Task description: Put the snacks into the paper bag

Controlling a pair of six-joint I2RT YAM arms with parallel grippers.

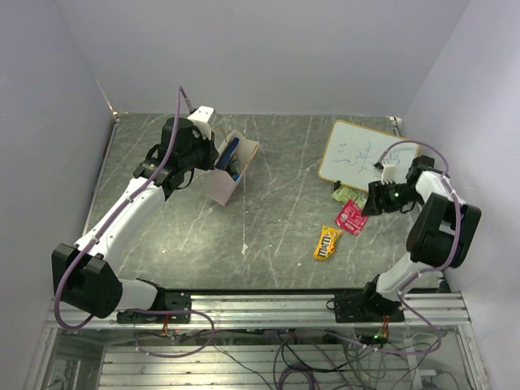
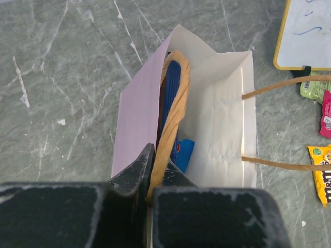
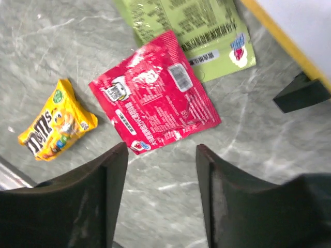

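The paper bag [image 1: 222, 187] leans tilted at the left of the table, its mouth open. My left gripper is shut on one of its twisted handles [image 2: 176, 111]. Inside the bag lie a dark blue pack [image 2: 170, 95] and a brighter blue wrapper [image 2: 184, 153]. On the right, a pink-red packet [image 3: 158, 95] lies flat, its upper edge over a green packet [image 3: 217, 39]. A yellow M&M's bag [image 3: 57, 124] lies apart from both. Just beside the red packet's near edge is my right gripper, part open with nothing between its fingers.
A whiteboard [image 1: 366, 154] with a yellow frame lies behind the packets, a small black clip [image 3: 301, 94] at its edge. The table [image 1: 280, 219] between the bag and the snacks is clear.
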